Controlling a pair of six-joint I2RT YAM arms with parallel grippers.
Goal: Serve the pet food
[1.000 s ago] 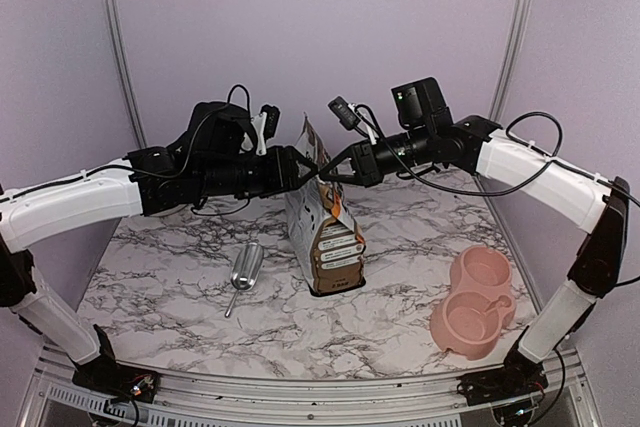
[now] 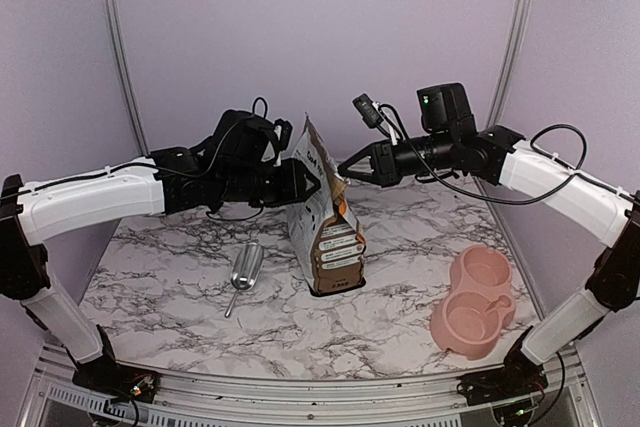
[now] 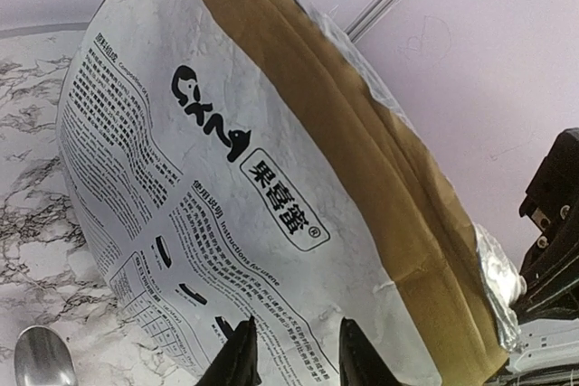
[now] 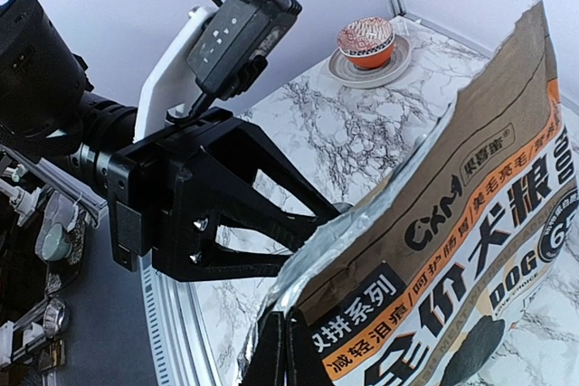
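The tall pet food bag [image 2: 338, 257] stands on the marbled table, its silver-lined top edge facing the grippers. My right gripper [image 2: 344, 173] is shut on that thin edge, which bulges toward it; in the left wrist view its fingers [image 3: 547, 282] meet the crumpled foil. On the bag's other side is my left gripper, its fingers parted in front of the printed white side panel, holding nothing that I can see. A metal scoop [image 2: 246, 265] lies left of the bag. The pink double bowl [image 2: 472, 325] sits at the front right, looking empty.
An orange patterned bowl [image 4: 366, 42] rests on a grey plate [image 4: 396, 62] in the right wrist view. Both arms reach in close around the bag's top. Bare table lies between the bag and the pink bowl.
The right gripper has shifted right, drawing the bag's top edge with it. My left gripper has also edged slightly right and lower. Scoop and pink bowl have stayed put.
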